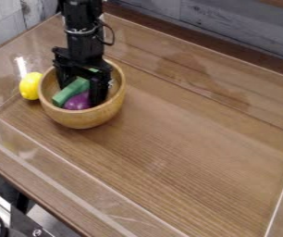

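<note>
A round wooden bowl (85, 115) sits at the left of the table, holding a green object (67, 92) and a purple one (78, 101). The black gripper (79, 79) reaches down from the top into the bowl, its fingers around or over the contents; whether it holds anything cannot be made out. A yellow object (31, 85) lies outside the bowl, against its left side.
The wooden table (193, 157) is bare to the right and front of the bowl. A wall (230, 23) runs along the back, and the table's left edge is near the bowl.
</note>
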